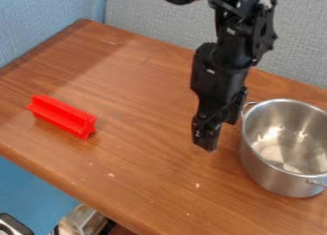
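My black gripper [215,127] hangs over the wooden table just left of a steel pot [284,153], its fingertips low by the pot's side; it looks open, though the fingers overlap in this view. A red bar-shaped object [64,116] lies on the left part of the table, well apart from the gripper and the pot.
Bare wood [141,172] fills the middle and front of the table. Textured walls stand behind and at the left. A metal fixture [82,222] sits off the table's front left edge, over a blue surface.
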